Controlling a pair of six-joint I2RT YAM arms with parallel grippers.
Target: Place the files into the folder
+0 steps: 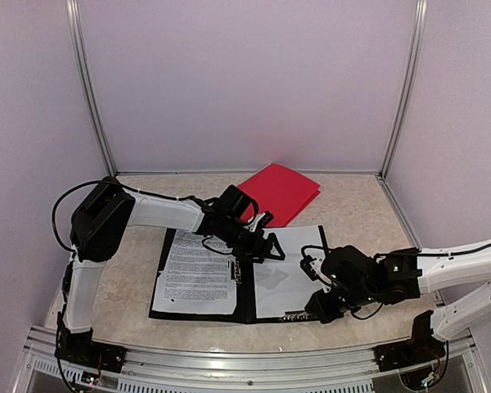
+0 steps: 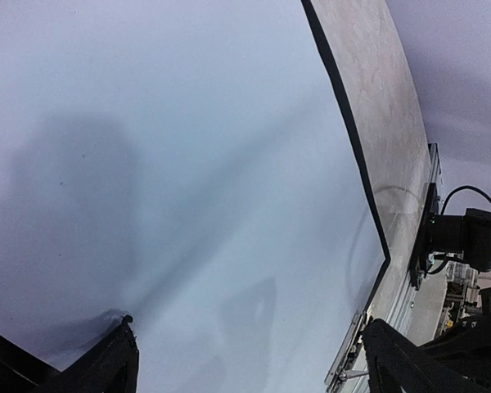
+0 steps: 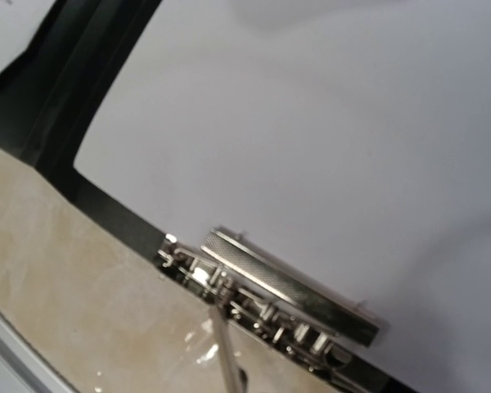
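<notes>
An open black folder (image 1: 246,307) lies on the table, printed sheets (image 1: 196,282) in its left half and a blank white sheet (image 1: 278,286) on the right. My left gripper (image 1: 266,250) is open over the upper part of that sheet, its two dark tips (image 2: 250,352) low in the left wrist view. My right gripper (image 1: 315,307) is at the folder's lower right edge, by a metal clip (image 3: 286,286). In the right wrist view its fingers are not clearly visible, so whether it is open or shut is hard to tell.
A red folder (image 1: 278,188) lies behind the black one. Bare table (image 1: 364,209) is free at the back right and along the left side. White walls surround the back and sides, with a metal rail along the front edge.
</notes>
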